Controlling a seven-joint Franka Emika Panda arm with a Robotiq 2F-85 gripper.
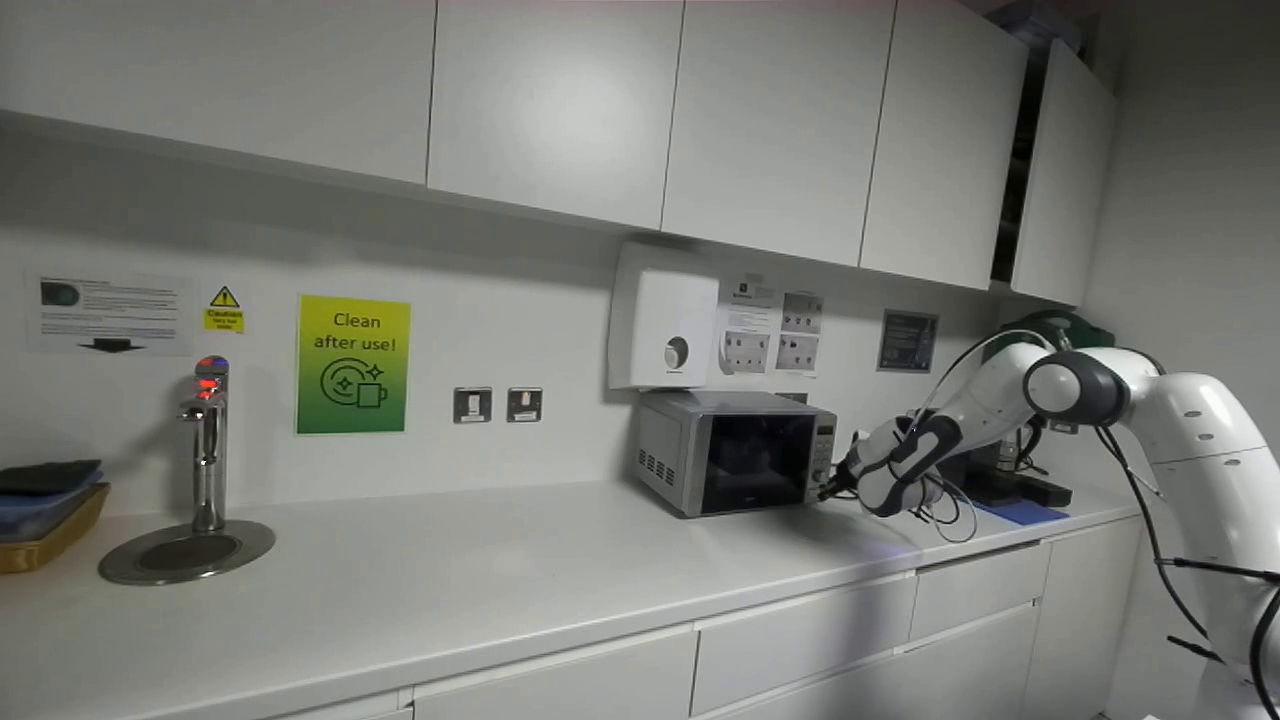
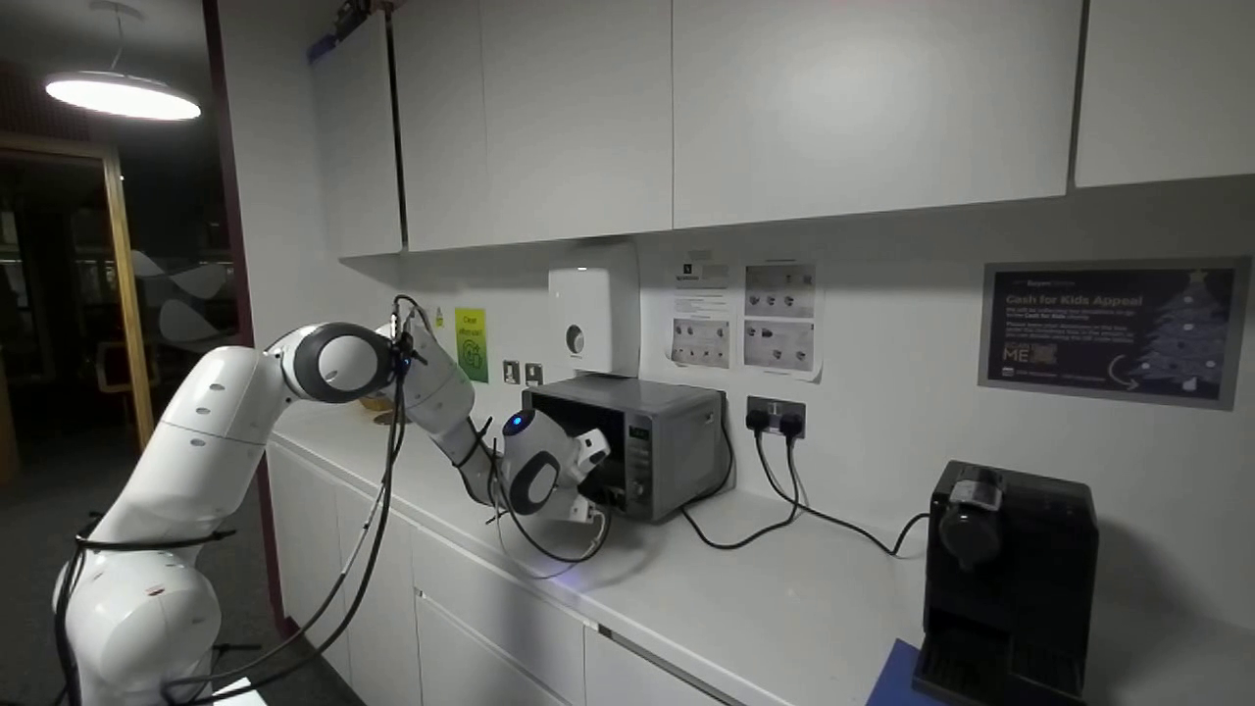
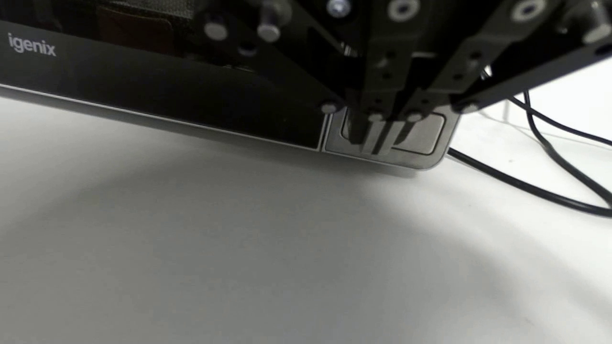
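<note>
A silver microwave with a dark door stands on the counter, its door closed. In the wrist view its igenix door fills the upper left, and at the panel's lower end is a wide rectangular button. My gripper is shut, its fingertips in front of that button, with nothing showing between them. Whether the tips touch the button I cannot tell. From the other side, the wrist hides part of the microwave's front.
The white counter is clear left of the microwave, up to a tap. Power cables run behind the microwave. A black coffee machine stands beyond it. Wall cabinets hang above.
</note>
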